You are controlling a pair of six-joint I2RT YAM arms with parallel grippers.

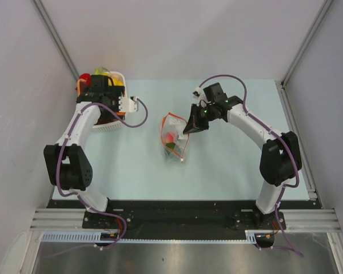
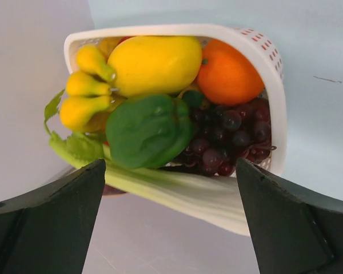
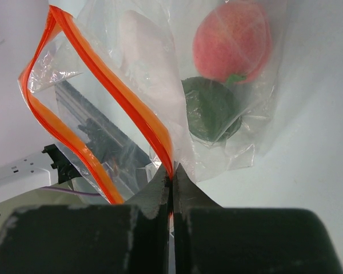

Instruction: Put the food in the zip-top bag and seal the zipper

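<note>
My left gripper is open over the white basket, which holds a yellow mango, an orange, bananas, a green pepper, grapes and celery; nothing is between its fingers. In the middle of the table lies the clear zip bag with an orange rim, a peach and a dark green item inside. My right gripper is shut on the bag's rim, holding its mouth partly open.
The table is bare around the bag on the near side and at the right. Grey walls border it at left and right.
</note>
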